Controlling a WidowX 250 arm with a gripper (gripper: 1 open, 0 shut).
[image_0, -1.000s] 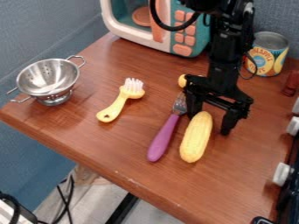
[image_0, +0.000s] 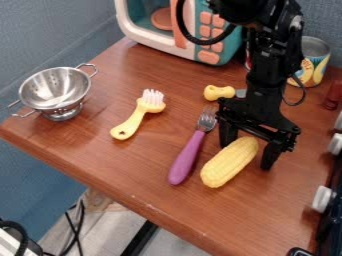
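Note:
The black gripper (image_0: 251, 140) is low over the upper end of a yellow corn cob (image_0: 225, 165), its fingers around or just beside that end; whether they are closed on it is hard to tell. A purple-handled fork (image_0: 189, 155) lies just left of the corn. A yellow brush (image_0: 131, 120) lies further left on the wooden table (image_0: 134, 180).
A metal colander (image_0: 55, 91) sits at the left edge. A toy microwave (image_0: 159, 25) stands at the back, a can (image_0: 310, 62) and red bottle (image_0: 333, 97) at the back right, a yellow object (image_0: 218, 92) behind the fork. A dark appliance (image_0: 329, 215) borders the right.
The gripper has moved slightly right and down, onto the upper end of the corn. The corn has turned, its lower end shifting left; the other objects on the table look unmoved.

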